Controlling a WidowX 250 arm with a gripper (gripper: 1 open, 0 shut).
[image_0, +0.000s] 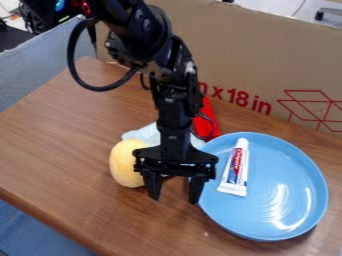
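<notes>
My black gripper is low over the wooden table, between a round yellow object and a blue plate. Its two fingers point down and stand apart, with nothing visible between them; the right one is at the plate's left rim. A white and red toothpaste tube lies on the left part of the plate. Behind the gripper are a white item and a red item, both partly hidden by the arm.
A cardboard box stands along the back of the table. The table's left half is bare; its near left edge drops to a blue surface.
</notes>
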